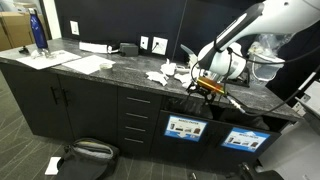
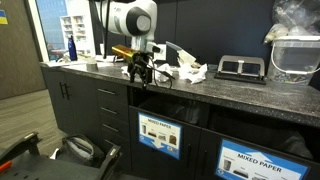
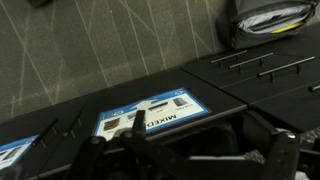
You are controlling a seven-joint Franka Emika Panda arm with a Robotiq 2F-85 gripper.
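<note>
My gripper (image 1: 197, 93) hangs just off the front edge of the dark counter (image 2: 220, 90), above the left paper bin. Its fingers stand apart in the wrist view, with nothing visible between them. Below, the open bin bears a blue and white sign (image 2: 160, 135), seen from above as a label (image 3: 155, 110) reading MIXED. The bin's inside is dark, so its contents cannot be made out. Crumpled white paper (image 1: 156, 77) lies on the countertop behind the gripper, with more paper (image 2: 190, 72) to its right in the second exterior view.
A second bin has a similar sign (image 2: 258, 162). Drawers (image 1: 135, 120) stand left of the bins, and a black bag (image 1: 88, 158) is on the floor. A blue bottle (image 1: 39, 35) and a cup (image 1: 106, 67) occupy the counter's left part. A metal appliance (image 2: 243, 67) sits to the right.
</note>
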